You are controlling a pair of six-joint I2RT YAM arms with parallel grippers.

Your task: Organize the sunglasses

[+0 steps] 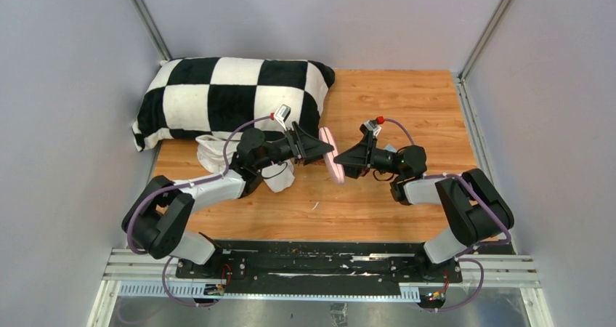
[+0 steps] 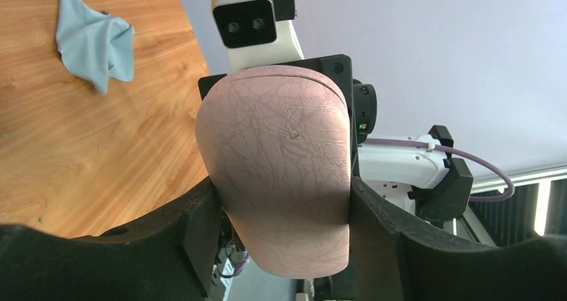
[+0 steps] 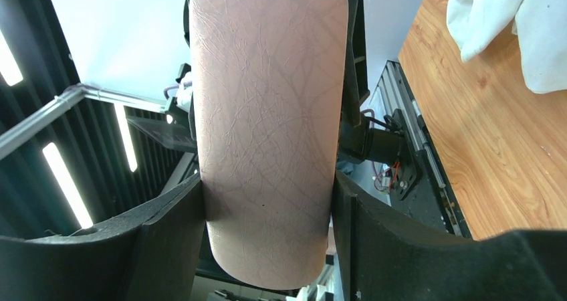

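A pale pink glasses case (image 1: 332, 155), leathery and creased, is held up above the table between my two grippers. My left gripper is shut on it, with a dark finger (image 2: 204, 227) against one side edge and its mate against the other. From the opposite side, my right gripper is likewise shut on the case, one finger (image 3: 172, 227) at each edge. In both wrist views the case's broad face (image 3: 271, 114) fills the space between the fingers. Its opening and inside are hidden, and no sunglasses can be seen.
Behind the left arm lies a black-and-white checkered cushion (image 1: 232, 98). A white cloth (image 1: 280, 178) is partly covered by that arm. A light blue cloth (image 2: 97, 43) rests on the wooden table (image 1: 407, 94), which is bare at the back right and front middle.
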